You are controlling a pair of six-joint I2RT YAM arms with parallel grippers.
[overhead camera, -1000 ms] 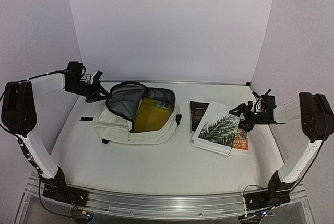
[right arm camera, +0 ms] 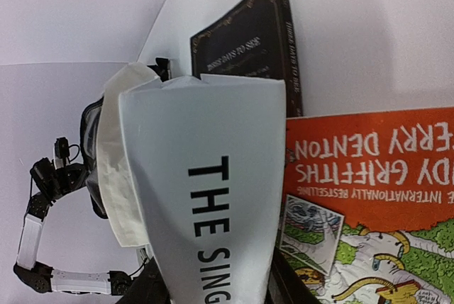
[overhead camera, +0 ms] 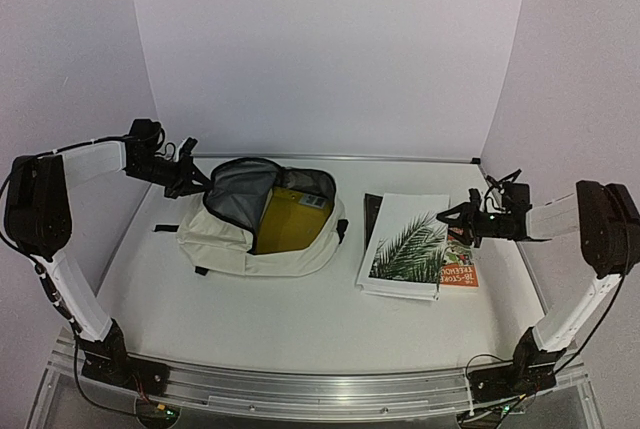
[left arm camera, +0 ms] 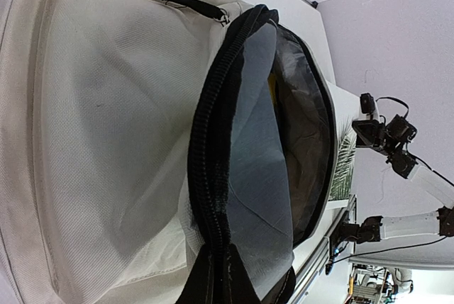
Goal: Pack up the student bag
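Observation:
The cream backpack point(overhead camera: 262, 260) lies with its main compartment unzipped, a yellow item point(overhead camera: 292, 221) inside. At its flap's far-left edge is my left gripper point(overhead camera: 207, 186); in the left wrist view its fingers point(left arm camera: 201, 283) are closed on the black zipper edge point(left arm camera: 203, 169). To the right sits a white book with a palm-leaf cover point(overhead camera: 412, 241). My right gripper point(overhead camera: 442, 217) has its right edge; in the right wrist view the spine point(right arm camera: 213, 176) fills the space between the fingers. Whether the book is fully off the pile cannot be told.
Beneath or beside the white book are a dark book point(right arm camera: 245, 42) and an orange, colourfully illustrated book point(right arm camera: 369, 155). Bare table point(overhead camera: 300, 324) lies in front of the bag and between bag and books.
The white book has turned slightly and shifted a little to the left, covering more of the dark book. My right gripper has moved only slightly; the left arm and bag look unchanged.

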